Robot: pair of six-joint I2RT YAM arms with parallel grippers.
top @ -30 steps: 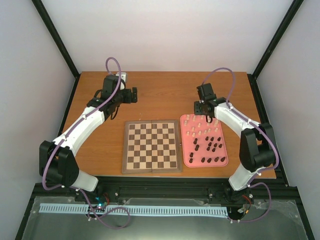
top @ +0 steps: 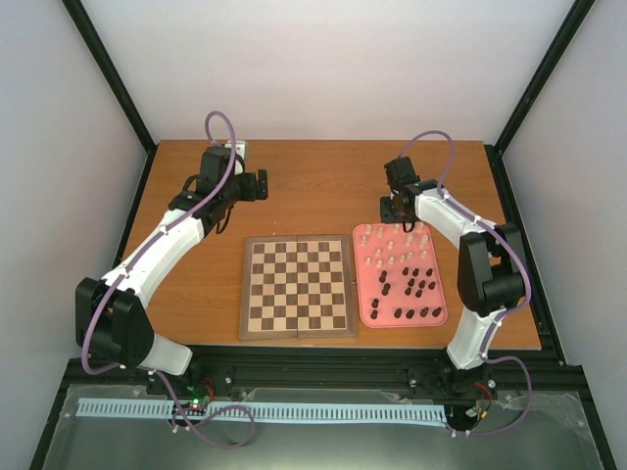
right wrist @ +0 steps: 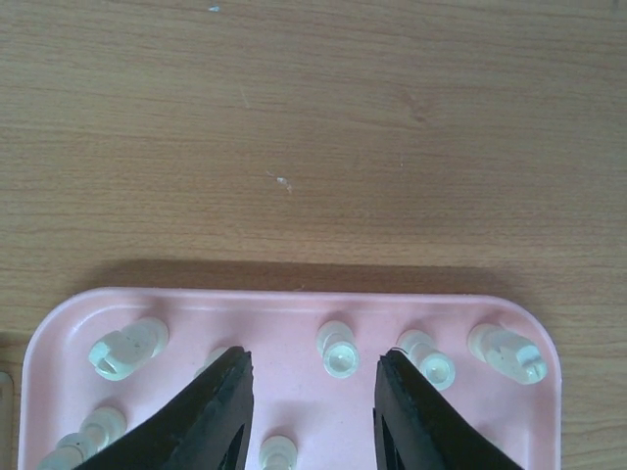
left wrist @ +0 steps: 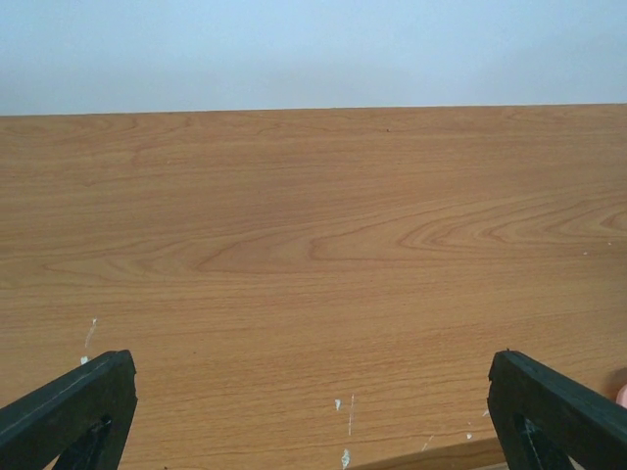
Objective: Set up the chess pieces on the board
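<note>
The wooden chessboard point(top: 297, 288) lies bare at the front middle of the table. To its right is a pink tray point(top: 397, 302), holding white pieces point(top: 374, 261) at its back and dark pieces point(top: 398, 313) at its front. My right gripper point(top: 390, 210) hovers over the tray's back edge. In the right wrist view, its fingers point(right wrist: 211, 416) stand apart above the tray, and a white piece point(right wrist: 339, 350) shows in the gap, below the tips and not gripped. At the back left, my left gripper point(top: 258, 186) is wide open over bare wood, nothing between its fingers.
More white pieces stand close beside the right fingers, among them one point(right wrist: 425, 358) by the right fingertip and one point(right wrist: 507, 352) near the tray's corner. The table's back middle point(top: 318, 186) is clear.
The right arm has shifted slightly, its elbow moving a little leftward, while its gripper stays over the tray's back edge. The left arm, board and pieces look unmoved.
</note>
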